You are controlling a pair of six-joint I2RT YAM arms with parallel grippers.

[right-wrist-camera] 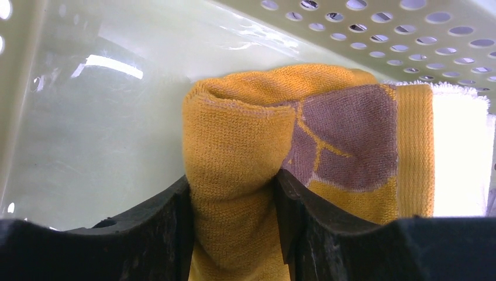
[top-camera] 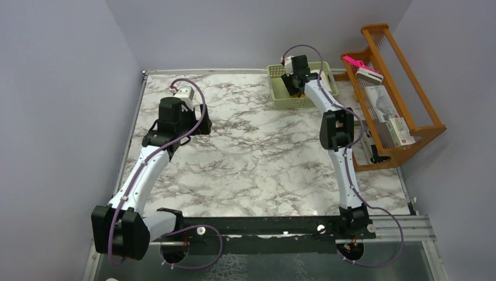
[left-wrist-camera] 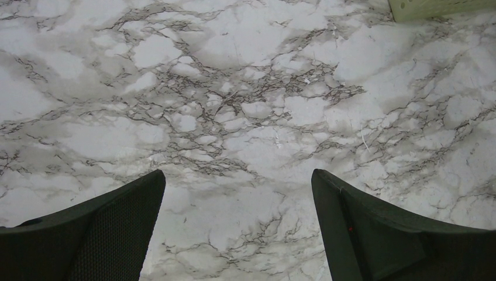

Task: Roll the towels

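A pale green basket (top-camera: 278,103) at the back right holds folded towels. In the right wrist view, an orange towel (right-wrist-camera: 231,140) with purple patterning lies beside a white towel (right-wrist-camera: 456,146). My right gripper is down in the basket, its fingers either side of the orange towel's folded end; how tightly they hold it is not clear. My left gripper stands open over bare marble table (top-camera: 245,164) at the left, nothing between its fingers.
A wooden rack (top-camera: 431,133) with boxes and small items stands at the right. The middle and front of the table are clear.
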